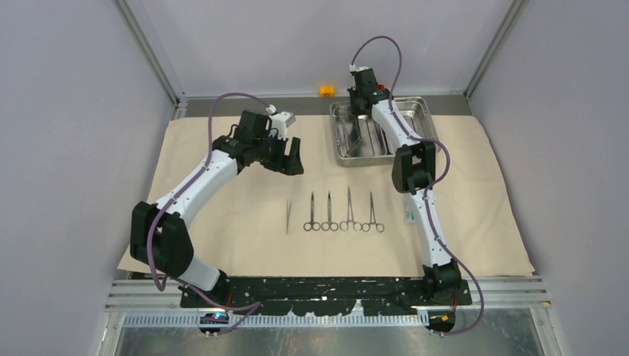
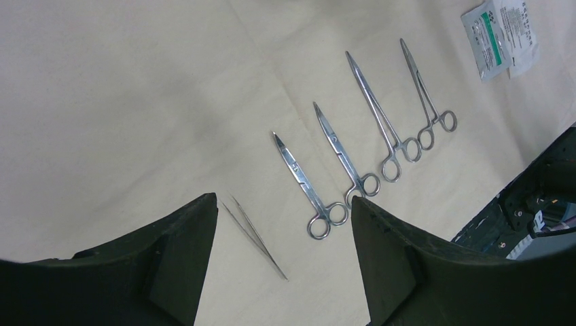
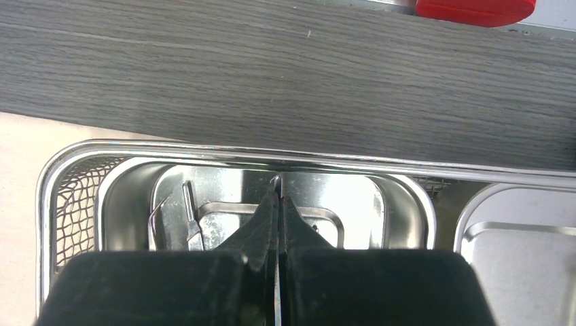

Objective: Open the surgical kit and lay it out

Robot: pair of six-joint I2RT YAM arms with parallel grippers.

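Note:
On the cream cloth lie tweezers, two pairs of scissors and two ring-handled clamps, side by side in a row. Above the cloth, left of the metal tray, my left gripper is open and empty. My right gripper is shut over the tray's left compartment, near its back wall. A thin metal tip shows just beyond its fingertips; whether it is pinched cannot be told. Left of the fingers, a slim handle and a curved metal piece lie in that compartment.
Small packets lie on the cloth, partly under the right arm in the top view. An orange block and a red object stand behind the tray. Cloth left of the tray is clear.

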